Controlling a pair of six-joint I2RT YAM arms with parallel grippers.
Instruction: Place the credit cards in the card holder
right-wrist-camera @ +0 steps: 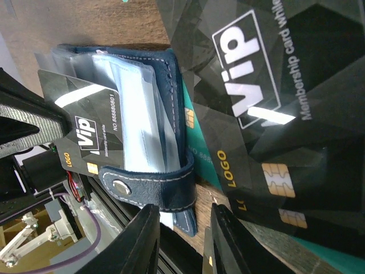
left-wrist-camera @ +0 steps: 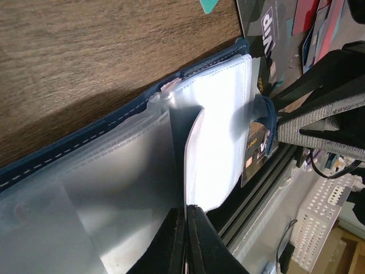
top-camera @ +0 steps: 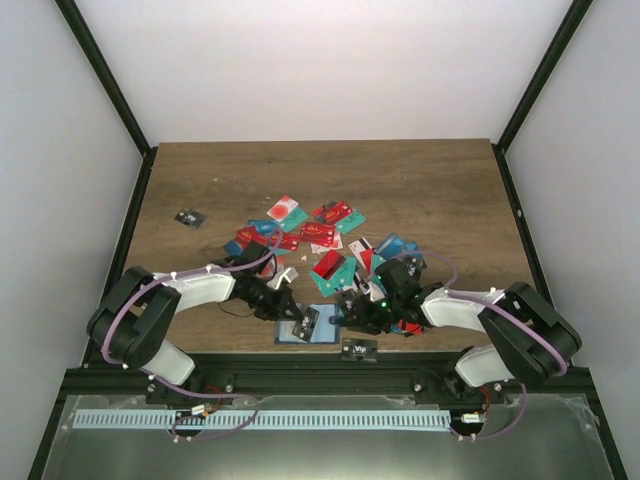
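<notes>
The open card holder (top-camera: 328, 327) lies near the front edge, with navy borders and clear sleeves. My left gripper is shut on a black VIP card; the card slants over the sleeves, and in the left wrist view it is nearly edge-on. Whether its edge is inside a sleeve is unclear. At the holder's right side my right gripper stands part open, its fingers (right-wrist-camera: 142, 234) just in front of the snap strap (right-wrist-camera: 154, 188). No object shows gripped there. The strap curves over the edge of the sleeves.
Large in the right wrist view is another black VIP card (right-wrist-camera: 268, 91), over a teal one. A black card (top-camera: 359, 349) lies at the front edge. Red, teal and blue cards (top-camera: 318, 233) are scattered behind the holder. Far back, the table (top-camera: 330, 170) is bare.
</notes>
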